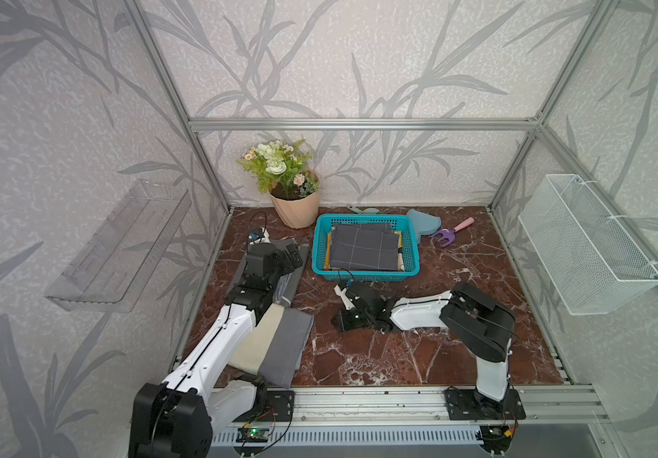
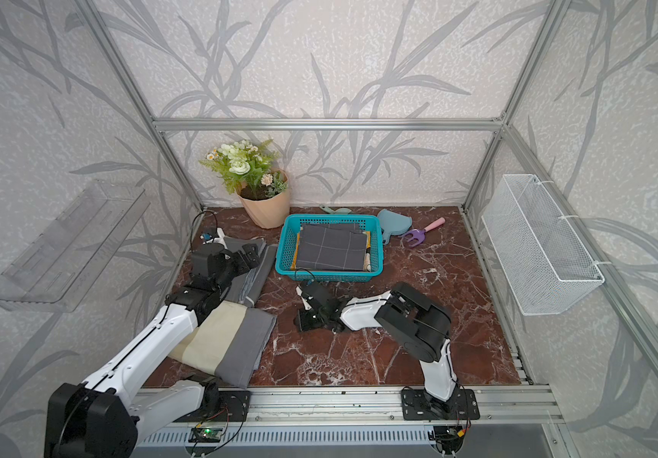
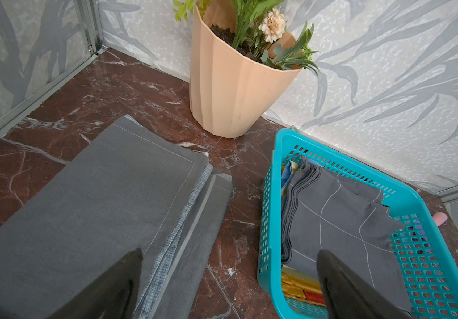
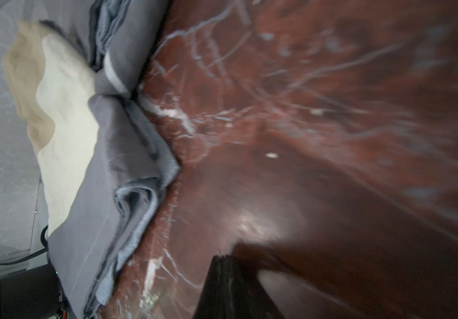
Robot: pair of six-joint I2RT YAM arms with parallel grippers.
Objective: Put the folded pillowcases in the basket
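A folded pillowcase (image 4: 69, 127) with tan, cream and grey bands lies at the table's left front. My right gripper is shut with nothing between its fingers, over bare marble to the right of that cloth's grey edge. Behind it lies a folded grey cloth (image 3: 106, 196). My left gripper stands open above this grey cloth, its fingers apart and empty. To the right, the turquoise basket (image 1: 414, 259) holds a folded dark grey checked cloth (image 1: 363, 245) on top of other fabric.
A flower pot (image 1: 296, 210) stands at the back left, close to the basket. A blue scoop (image 1: 422, 223) and a purple hand fork (image 1: 444, 237) lie right of the basket. Bare marble extends across the right side and front of the table.
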